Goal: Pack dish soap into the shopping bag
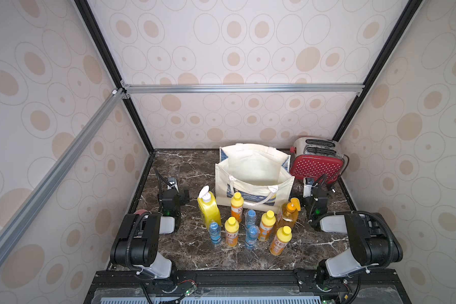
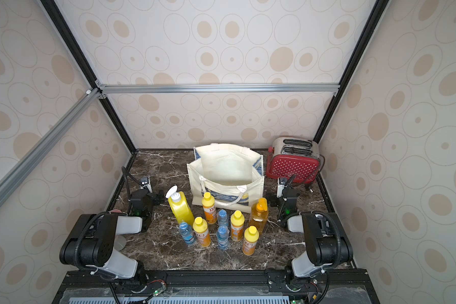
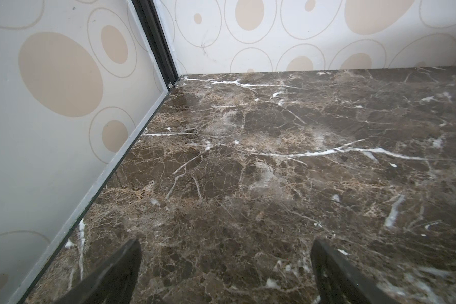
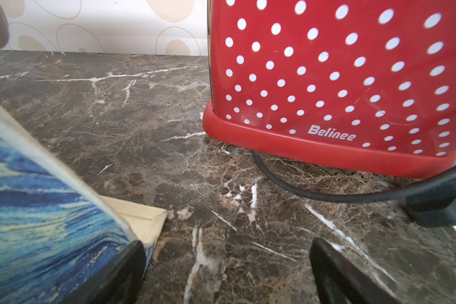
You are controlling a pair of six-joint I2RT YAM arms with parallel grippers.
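A yellow dish soap bottle with a white pump top (image 1: 209, 208) stands in front of the left side of the cream shopping bag (image 1: 223, 197). The bag is upright with its mouth wide and looks empty inside. At the right front of the bag is an amber pump bottle (image 1: 287, 216). My left gripper is open over bare counter, left of the yellow bottle. My right gripper is open too, between the bag's right side and the toaster, nothing between its fingers.
Several orange bottles with yellow caps (image 1: 231, 233) and small blue water bottles (image 1: 215, 234) crowd the counter before the bag. A red dotted toaster (image 4: 329, 76) with a black cable (image 4: 309, 192) stands behind my right gripper. The back left counter (image 3: 268, 167) is clear.
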